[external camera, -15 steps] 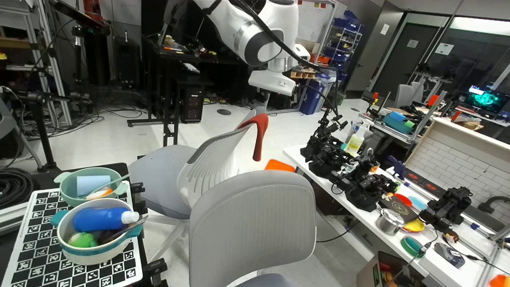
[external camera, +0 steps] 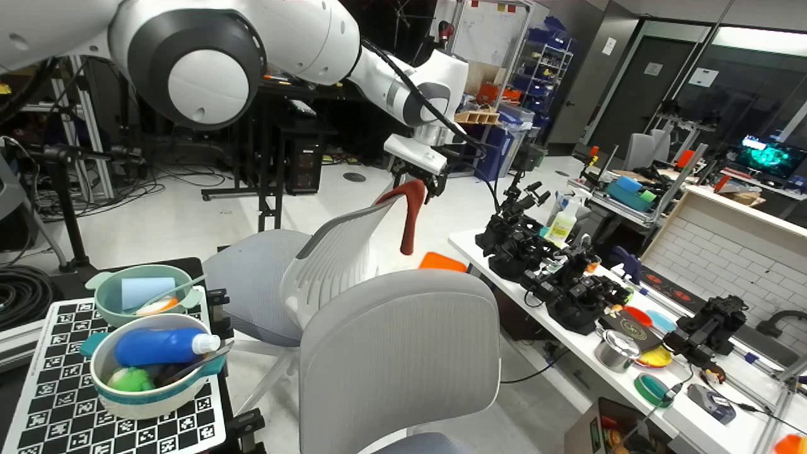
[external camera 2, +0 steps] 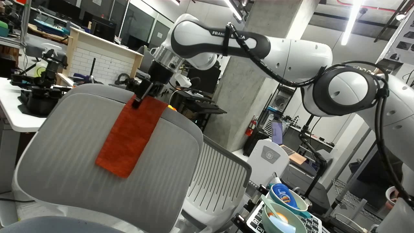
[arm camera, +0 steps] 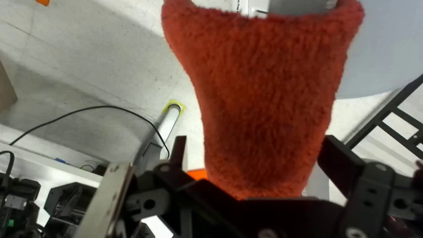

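A red, fuzzy cloth [external camera 2: 132,136] hangs over the top of a grey chair's backrest [external camera 2: 77,128], its long end down one face. My gripper is open, one finger [arm camera: 179,150] to the left of the cloth and the other to the right in the wrist view. A visible gap separates only the left fingertip from the cloth there; the right one meets the cloth's edge. From the side, the gripper [external camera: 431,185] is right at the cloth [external camera: 413,212] near the chair's top edge. Whether a finger touches the cloth in exterior view 2 is hard to tell.
A second grey chair [external camera: 401,363] stands close in front. On a checkered board [external camera: 57,386] sit a green bowl [external camera: 113,291] and a white pot [external camera: 144,405] holding a blue bottle. A white table [external camera: 541,306] with black devices is to the right.
The arm has come lower and toward the left in exterior view 1, bringing the gripper down to the cloth. Cloth and chairs look unmoved.
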